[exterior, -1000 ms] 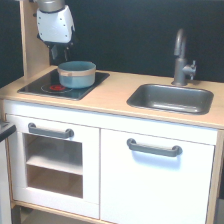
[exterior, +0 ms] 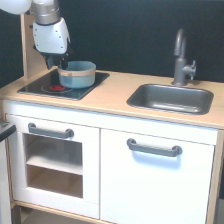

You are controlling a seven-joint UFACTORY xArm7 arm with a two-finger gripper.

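A blue-grey pot point(exterior: 78, 77) stands on the black cooktop point(exterior: 42, 89) at the left of the toy kitchen's counter. My gripper point(exterior: 55, 63) points down at the pot's upper left rim, below the white arm point(exterior: 50, 36). Its dark fingers look small and blurred against the dark wall, so their spacing and any contact with the rim are unclear.
A metal sink point(exterior: 171, 98) with a grey faucet point(exterior: 181, 60) occupies the counter's right side. Bare wooden counter point(exterior: 116, 88) lies between pot and sink. Below are a windowed door point(exterior: 86, 170) and a plain white door point(exterior: 150, 185), both with grey handles.
The arm and gripper have moved down and slightly left, toward the pot's left rim. The pot appears in the same place.
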